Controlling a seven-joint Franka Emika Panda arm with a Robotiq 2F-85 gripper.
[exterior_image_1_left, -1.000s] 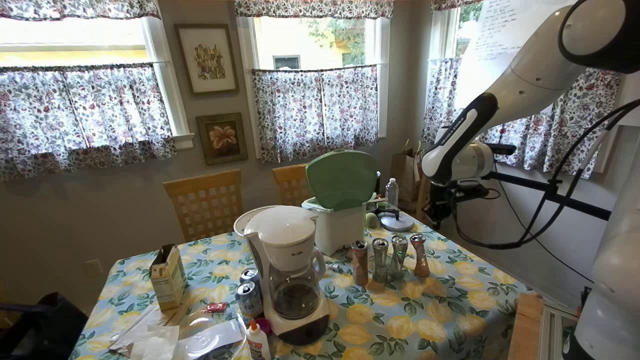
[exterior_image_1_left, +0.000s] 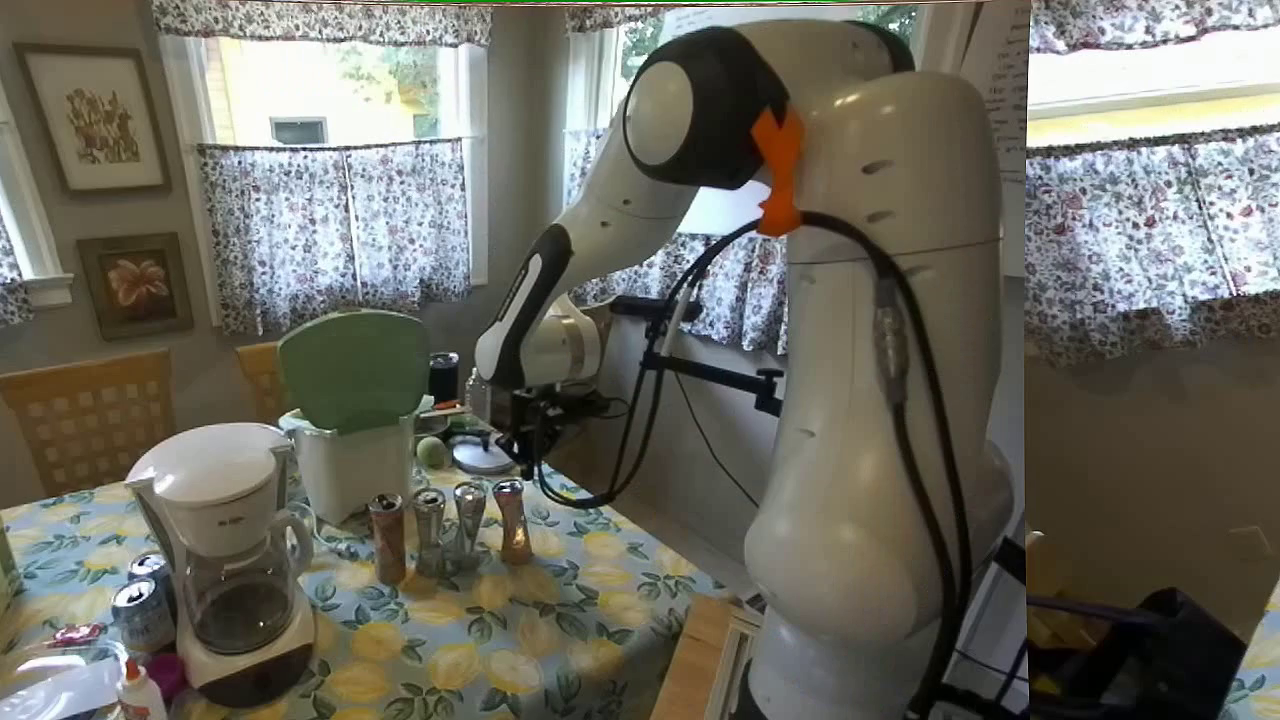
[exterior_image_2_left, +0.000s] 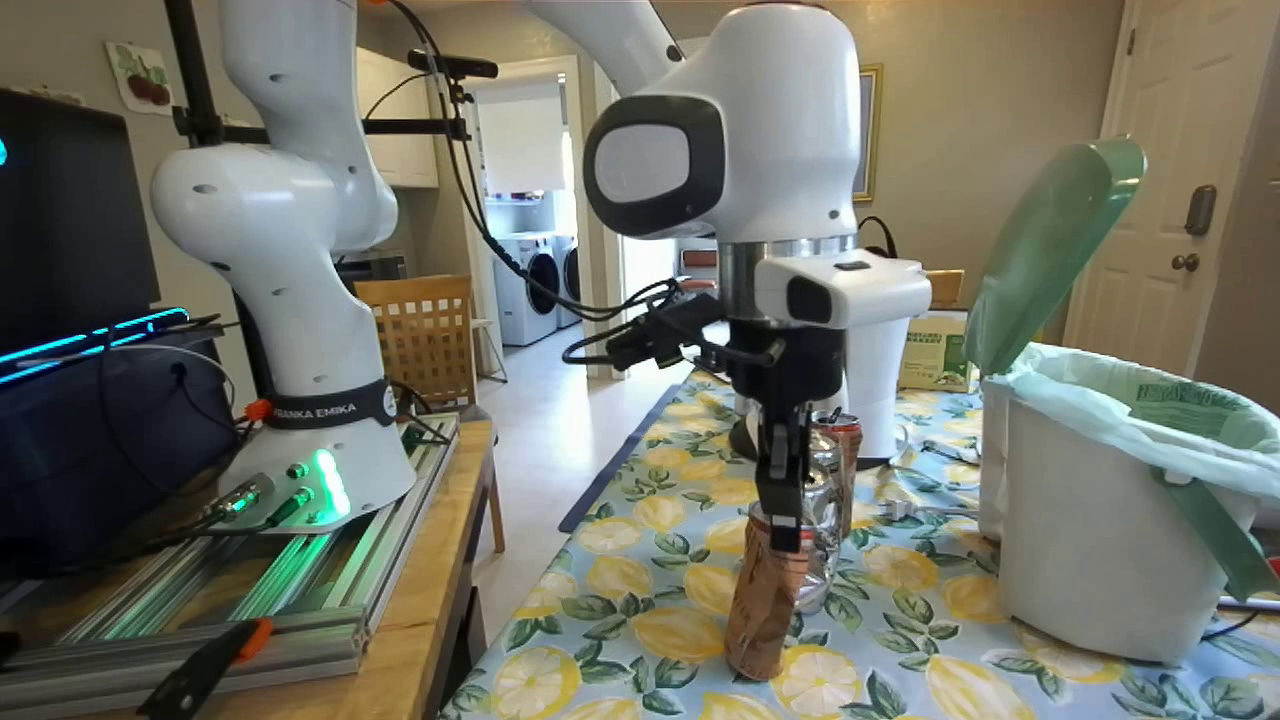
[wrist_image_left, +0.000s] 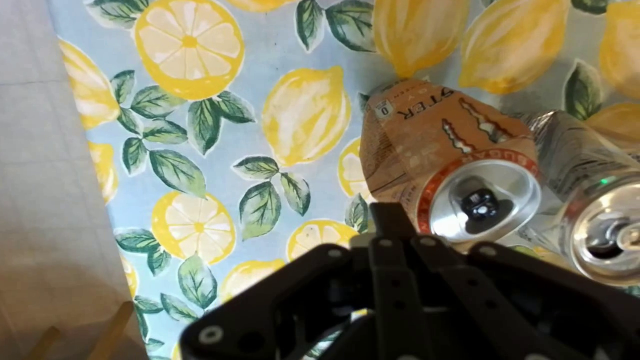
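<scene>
A crushed orange-brown can (exterior_image_1_left: 515, 534) stands at the right end of a short row of cans. In the wrist view this can (wrist_image_left: 438, 141) has its open silver top facing up, beside a crushed silver can (wrist_image_left: 606, 231). My gripper is shut, with nothing showing between its fingers, and sits close by the brown can's rim. In exterior view 2 the gripper (exterior_image_2_left: 786, 528) overlaps the top of the brown can (exterior_image_2_left: 758, 612); whether they touch I cannot tell. Farther along the row are another silver can (exterior_image_1_left: 429, 534) and a reddish can (exterior_image_1_left: 386, 546).
A white bin (exterior_image_2_left: 1080, 540) with a liner and raised green lid (exterior_image_2_left: 1056, 252) stands beside the cans. A coffee maker (exterior_image_1_left: 234, 528) and two blue-silver cans (exterior_image_1_left: 142, 612) are farther off. Bare light blue lemon-print tablecloth lies toward the robot. Exterior view 1 looks shifted sideways, wrapping at its right.
Exterior view 1 is shifted left as a whole. Measured against the cans, my gripper has come slightly lower and nearer the brown can. The cans look unmoved.
</scene>
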